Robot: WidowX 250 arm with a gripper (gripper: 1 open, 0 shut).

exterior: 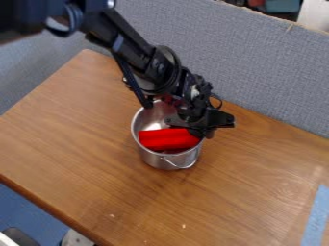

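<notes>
A metal pot (pixel 166 163) stands on the wooden table, and a red cylinder-like object (pixel 168 138) lies inside it. My black gripper (pixel 198 130) is down over the right part of the pot's rim, at the red object's right end. Its fingers are dark and partly hidden, so whether they are open or closed on anything is unclear.
The wooden table (pixel 77 144) is clear left of the pot and to its lower right. A grey padded wall (pixel 257 67) runs along the back, behind the arm. A light blue strip (pixel 315 211) lies at the right.
</notes>
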